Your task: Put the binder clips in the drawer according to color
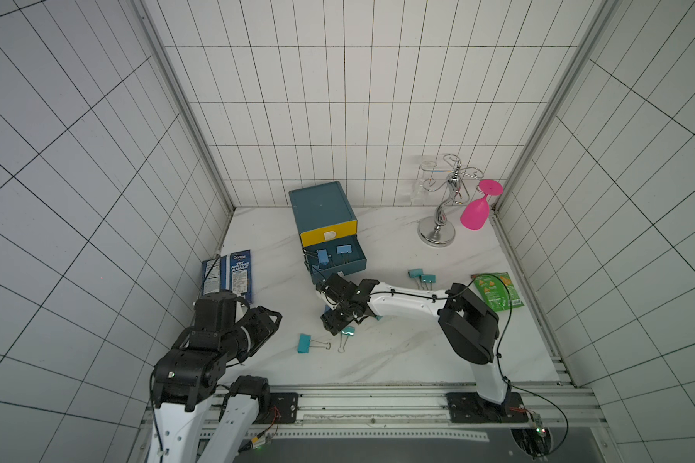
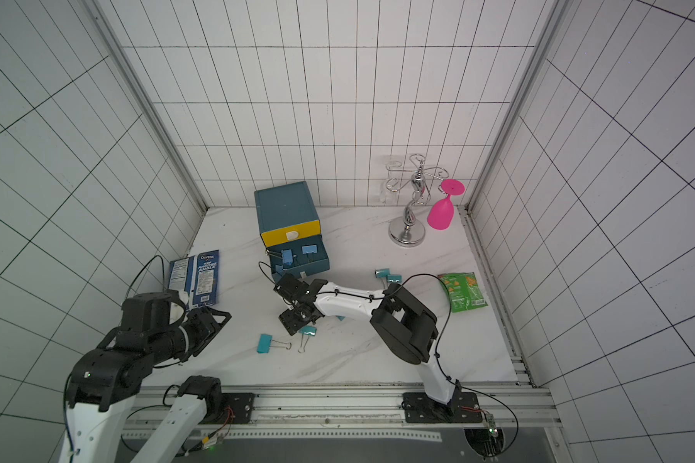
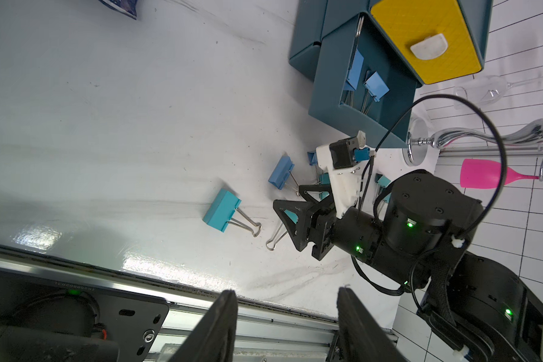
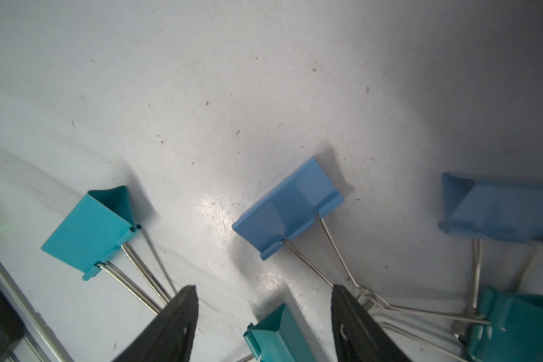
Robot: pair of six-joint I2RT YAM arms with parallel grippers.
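Two blue binder clips [image 3: 376,85] lie in the pulled-out dark teal drawer [image 3: 338,119] below the yellow-fronted one [image 3: 431,45]. My right gripper hangs over the loose clips, its fingers [image 4: 166,328] apart with nothing between them. Ahead of those fingers in the right wrist view lies a blue clip [image 4: 289,208], with another blue clip [image 4: 503,208] to the right. Teal clips lie around it: one at the left [image 4: 93,232], one low in the middle [image 4: 283,338], one at the right edge [image 4: 519,328]. Far from the clips, my left gripper is open and empty.
Two more teal clips [image 1: 422,276] lie farther right. A dark blue snack bag [image 1: 239,274] is at the left, a green bag [image 1: 498,291] at the right. A metal rack [image 1: 438,230] with a pink glass [image 1: 476,210] stands at the back right. The front right of the table is bare.
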